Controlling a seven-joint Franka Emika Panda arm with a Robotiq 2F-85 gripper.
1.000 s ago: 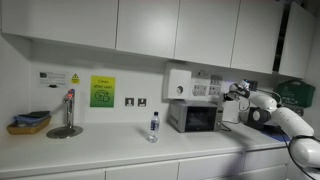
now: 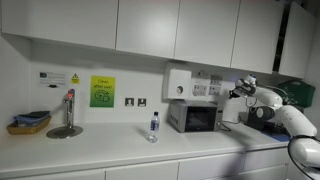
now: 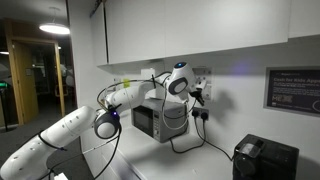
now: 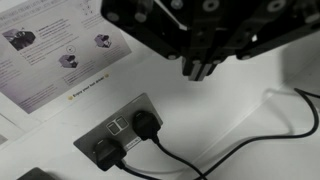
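In the wrist view my gripper has its fingertips together, with nothing visible between them. Below them a double wall socket (image 4: 118, 130) holds two black plugs (image 4: 146, 125), each trailing a cable. In the second exterior view the gripper (image 3: 200, 98) is at the wall, close above the socket and plugs (image 3: 204, 115). From the first exterior view the gripper (image 2: 233, 95) appears small, to the right of and above the microwave (image 2: 195, 116). Whether the fingers touch the wall cannot be told.
Printed notices (image 4: 62, 45) hang on the wall beside the gripper. A black appliance (image 3: 264, 160) stands on the counter. A water bottle (image 2: 154, 126) and a tap (image 2: 68, 118) are farther left, with bare counter (image 2: 110, 145) between them. Cupboards (image 2: 205, 35) hang overhead.
In the first exterior view my gripper and forearm have shifted slightly up and to the right. The bottle, microwave and other counter items have stayed in place.
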